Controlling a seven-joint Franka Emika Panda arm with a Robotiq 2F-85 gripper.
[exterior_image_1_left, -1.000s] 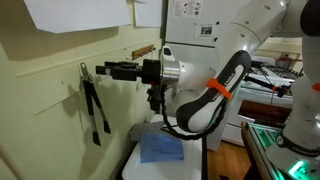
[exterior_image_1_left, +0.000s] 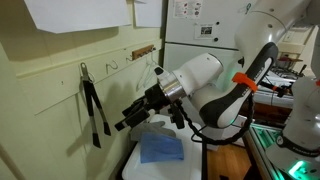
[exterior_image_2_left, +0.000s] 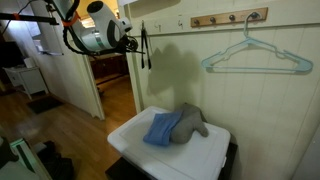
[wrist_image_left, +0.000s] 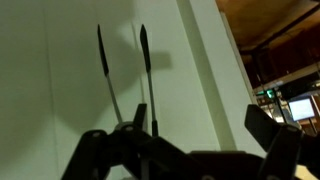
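Observation:
A dark, slender two-armed tool, like tongs, hangs against the pale wall; the hanging tool (exterior_image_1_left: 95, 112) is left of my gripper in exterior view 1. In the wrist view the tool's two thin arms (wrist_image_left: 151, 88) spread upward between my fingers, and its lower part is hidden behind the gripper body. My gripper (exterior_image_1_left: 122, 124) is tilted downward near the wall, its fingers wide apart. The gripper shows nothing held. In exterior view 2 the arm (exterior_image_2_left: 100, 38) reaches toward the tool (exterior_image_2_left: 145, 48) from the left.
Below, a blue cloth (exterior_image_2_left: 163, 128) and a grey cloth (exterior_image_2_left: 190, 123) lie on a white lid (exterior_image_2_left: 130, 135). A light blue hanger (exterior_image_2_left: 250, 50) hangs from a wooden hook rail (exterior_image_2_left: 228, 17). An open doorway (exterior_image_2_left: 110, 85) is left of the wall.
My gripper has come down from near the tool's top and pitched from about level to tilted downward. The hanging tool and the cloths look unmoved.

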